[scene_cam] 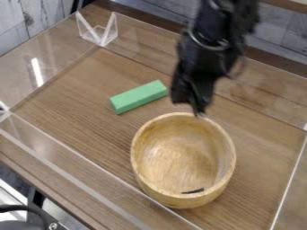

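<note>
My gripper [192, 90] is raised and blurred at the upper middle right, above the area behind a wooden bowl [182, 162]; whether its fingers hold anything is unclear. A green block [138, 97] lies on the wooden table to the bowl's upper left. The bowl has a small dark piece in its bottom.
A clear angular plastic piece [99, 27] stands at the back left. The wooden table [60, 117] is largely free at the left and right. A raised edge runs along the back, and a dark cable lies at the lower left corner.
</note>
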